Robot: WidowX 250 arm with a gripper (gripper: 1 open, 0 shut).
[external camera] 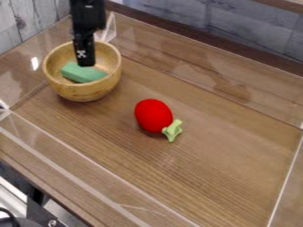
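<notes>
A tan wooden bowl (67, 92) sits at the left of the table, holding a green block (80, 74). My black gripper (81, 55) comes down from the top over the back part of the bowl, shut, with nothing seen between its fingers, just behind the green block. A red round object (154, 114) with a small light green piece (172, 130) at its lower right lies near the middle of the table.
The wooden table (225, 168) is clear on the right and at the front. Part of a black object shows at the lower left edge.
</notes>
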